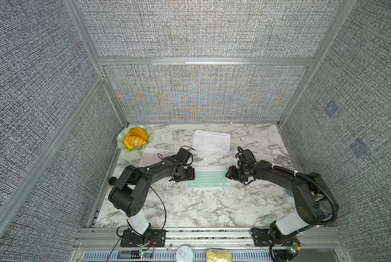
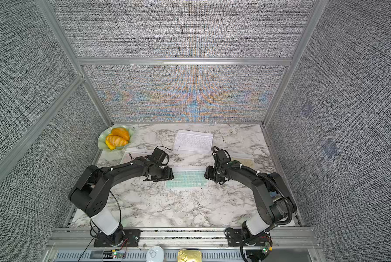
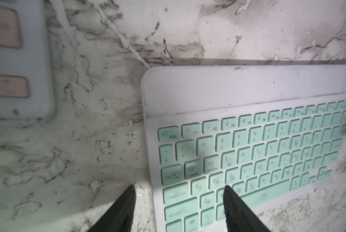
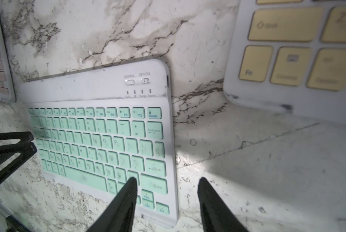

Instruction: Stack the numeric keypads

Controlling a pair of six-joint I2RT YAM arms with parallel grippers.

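Observation:
A white keyboard with mint-green keys [image 1: 207, 178] lies flat on the marbled table between the two grippers. At its left end my left gripper is part open, its fingers [image 3: 120, 208] spread either side of the keyboard's left edge as seen from the wrist. My right gripper stands open over the other end, one finger on each side of the right edge. Nothing is held in either. Behind lies an all-white keyboard [image 1: 211, 141]. A pink-keyed keyboard [image 2: 131, 153] is partly covered by the left arm, and a yellow-keyed keyboard [image 4: 296, 58] by the right arm.
A pale green bowl [image 1: 120, 140] of yellow-orange food sits in the back left corner. At the front, beyond the rail, are a white round can [image 1: 184, 254] and a gold tin [image 1: 218, 255]. The table's front middle is clear.

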